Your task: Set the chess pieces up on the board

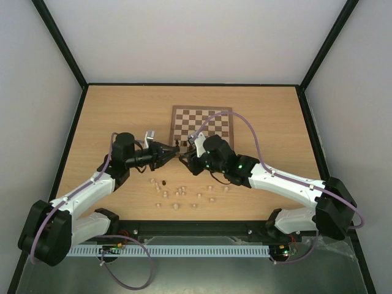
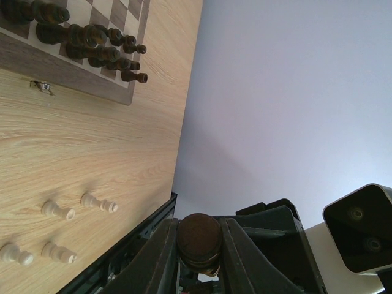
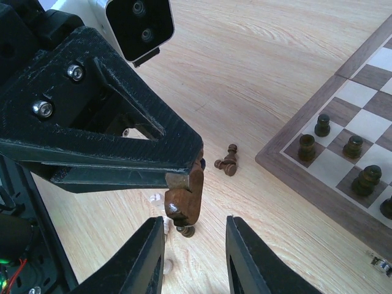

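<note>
A brown chess piece [image 2: 199, 237] is pinched between the fingertips of my left gripper [image 1: 177, 149], which is shut on it. Seen from the right wrist, that piece [image 3: 185, 199] sticks out of the left fingers [image 3: 159, 144], toward my right gripper. The right fingers stand apart with a gap between them; whether they touch the piece does not show. Several dark pieces [image 3: 366, 180] stand upright on the near corner of the chessboard [image 3: 300, 125]. The top view shows both grippers close together by the board's near left corner.
Dark pieces [image 3: 228, 160] lie on the table left of the board, with another dark piece [image 3: 185, 231] beneath the held one. Several pale pieces [image 1: 176, 206] are scattered across the near table. The table right of the board [image 1: 269, 122] is clear.
</note>
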